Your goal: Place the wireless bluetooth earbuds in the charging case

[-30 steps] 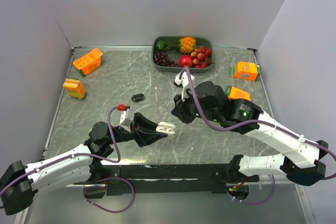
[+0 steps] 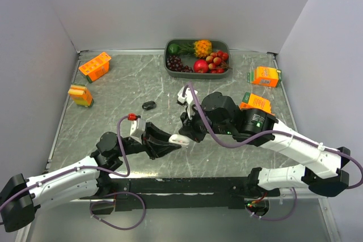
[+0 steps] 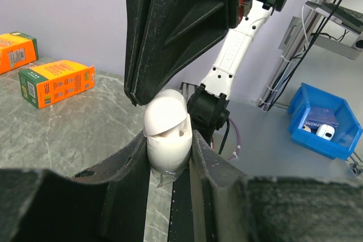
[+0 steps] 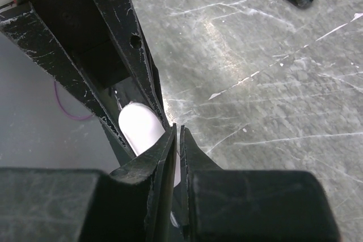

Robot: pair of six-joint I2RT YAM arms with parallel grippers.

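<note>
The white charging case (image 3: 169,148) is held upright between the fingertips of my left gripper, which is shut on it. Its rounded lid (image 3: 164,110) leans over the body, leaving a gap along the side. Whether earbuds sit inside is hidden. My right gripper has its fingers almost together, with a thin gap and the white case seen through it. In the left wrist view, its fingertips (image 3: 138,92) are at the lid's upper edge, touching or very near it. From above, the case (image 2: 180,140) sits just left of the right gripper's tips.
A small glossy black object (image 2: 149,105) lies on the marble table. At the back stands a grey tray (image 2: 168,63) of fruit; orange boxes (image 2: 265,76) stand at both sides. The table's middle is otherwise clear.
The right gripper has come left and toward the front, up to the case. The case's lid looks lower over the body than before. My left arm has stayed in place.
</note>
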